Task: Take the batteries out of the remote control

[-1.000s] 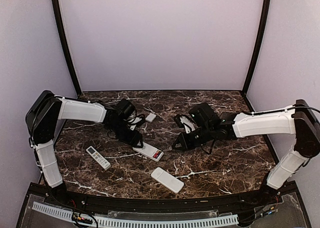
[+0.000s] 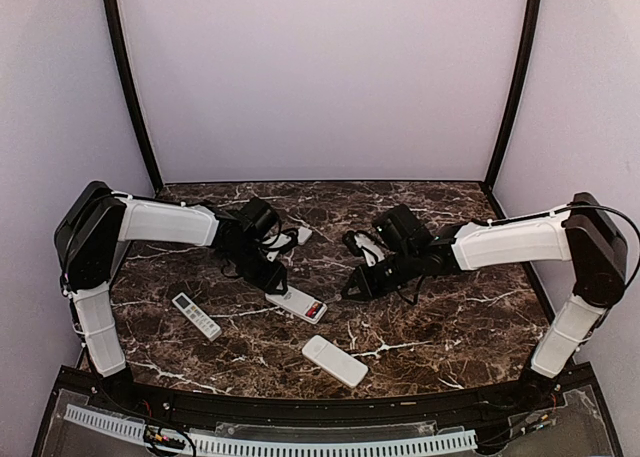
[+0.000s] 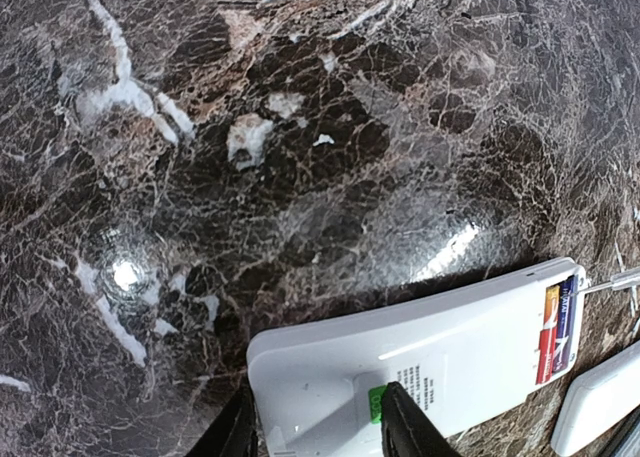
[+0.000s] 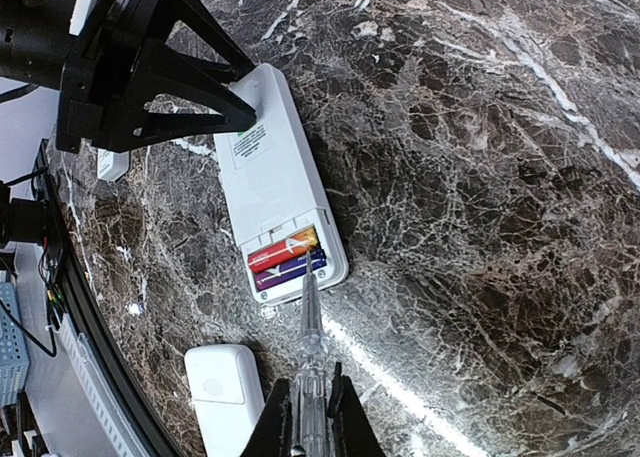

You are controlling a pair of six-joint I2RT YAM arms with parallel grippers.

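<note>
The white remote [image 2: 290, 300] lies back up with its battery bay open, holding a red battery [image 4: 275, 252] and a purple battery [image 4: 280, 273]. My left gripper is part open at the remote's far end from the bay, a finger on either side of that end. My right gripper is shut on a thin clear tool [image 4: 313, 347], whose tip touches the batteries in the bay.
A second white remote [image 2: 334, 361] lies toward the front, a button remote [image 2: 196, 316] to the left, and a small white piece [image 2: 304, 235] behind. The dark marble table is otherwise mostly clear.
Both arms have shifted very slightly in the top view; the remote stays in place.
</note>
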